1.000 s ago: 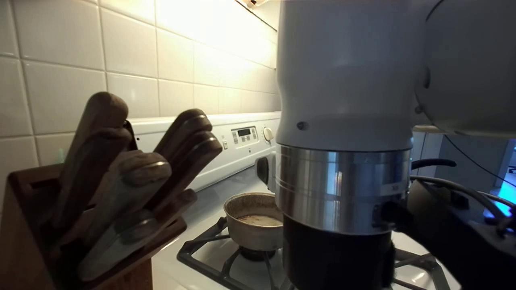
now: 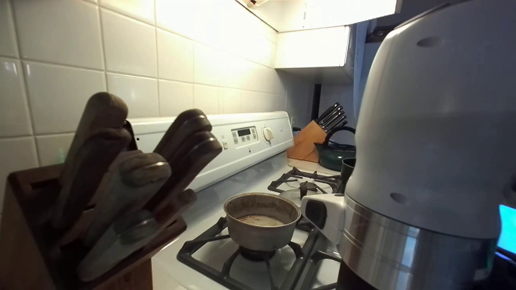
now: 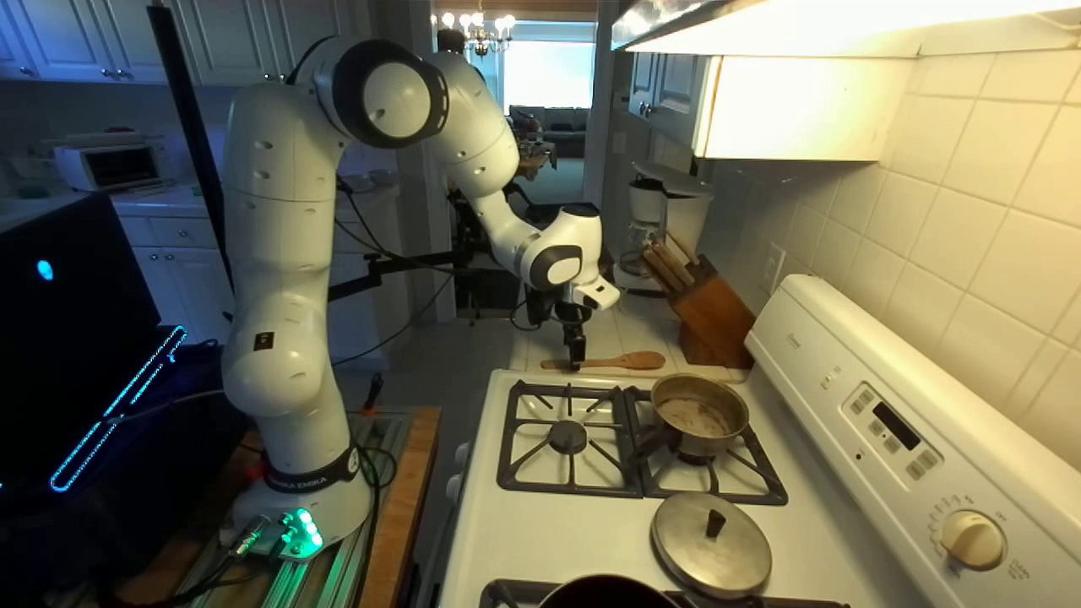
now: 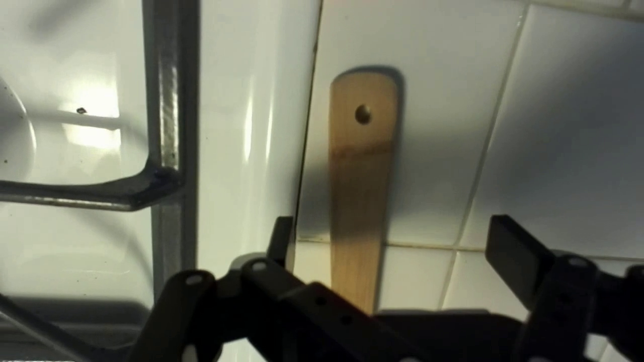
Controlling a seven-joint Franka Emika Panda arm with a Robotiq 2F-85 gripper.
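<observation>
A wooden spoon (image 3: 633,360) lies flat on the tiled counter, just beyond the stove's edge. My gripper (image 3: 575,361) points down over its handle. In the wrist view the spoon's handle (image 4: 360,181), with a hole near its end, runs between my spread fingers, touching neither as far as I can see. The fingers are open with nothing held. A metal pot (image 3: 699,414) sits on the back burner beside the counter; its inside bottom looks stained. The gripper is out of sight in exterior view 1, where only the arm (image 2: 425,135) shows.
A knife block (image 3: 714,319) stands beyond the spoon's bowl end. The stove grate (image 4: 172,132) lies close to my left finger. A lid (image 3: 712,542) rests on the stovetop nearer exterior view 2. Bare counter tile (image 4: 573,151) extends right of the handle.
In exterior view 1 the arm has shifted right and lower, showing more of the pot and the far part of the stove. The pot has stayed in place.
</observation>
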